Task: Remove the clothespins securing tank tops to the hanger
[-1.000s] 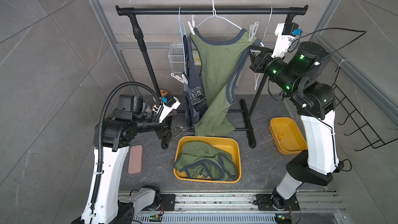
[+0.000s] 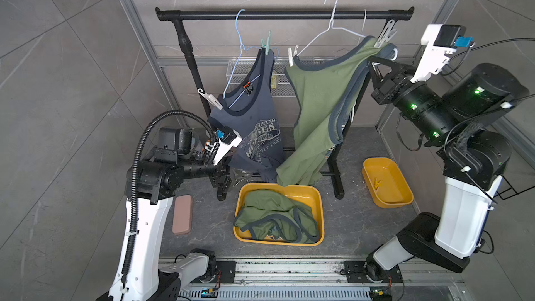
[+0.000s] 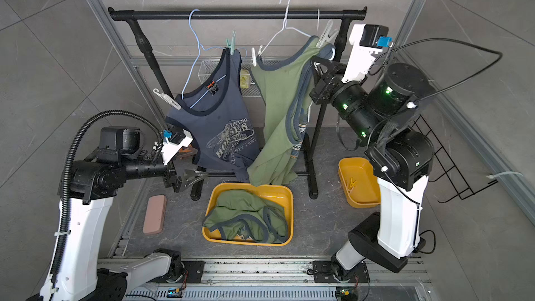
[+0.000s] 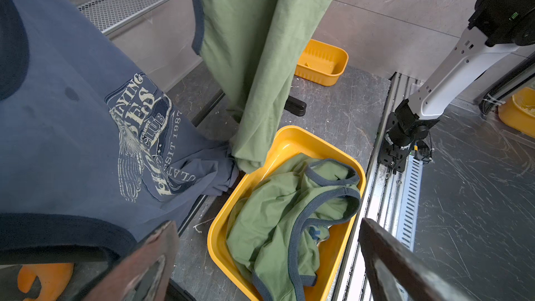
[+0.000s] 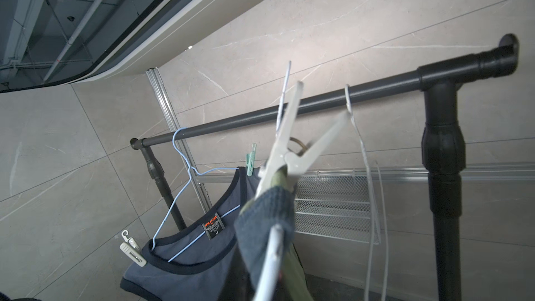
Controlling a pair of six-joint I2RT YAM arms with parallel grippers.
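A green tank top (image 2: 320, 86) with blue-grey trim hangs on a white hanger (image 2: 332, 22), whose hook stands above the rail. Two white clothespins hold it, one at its left strap (image 2: 291, 56) and one at its right strap (image 5: 284, 156). My right gripper (image 2: 380, 65) is shut at the hanger's right end, beside that strap; its fingertips are largely hidden in the right wrist view. A blue tank top (image 2: 253, 119) hangs on a blue hanger (image 2: 239, 44), with a pale clothespin (image 2: 210, 99) and a green clothespin (image 2: 267, 42). My left gripper is open and empty, low beside the blue top.
A yellow basket (image 2: 239, 211) with a crumpled green garment stands below the rack. At the right, a smaller yellow bin (image 2: 398, 189) holds a yellow clothespin. Another white hanger (image 5: 365, 159) hangs by the rack's right post (image 5: 440, 189). A pink case (image 2: 182, 214) lies left.
My right gripper has moved right, and the white hanger and green top have gone with it. The blue top has swung round to face forward. The left arm has stayed still.
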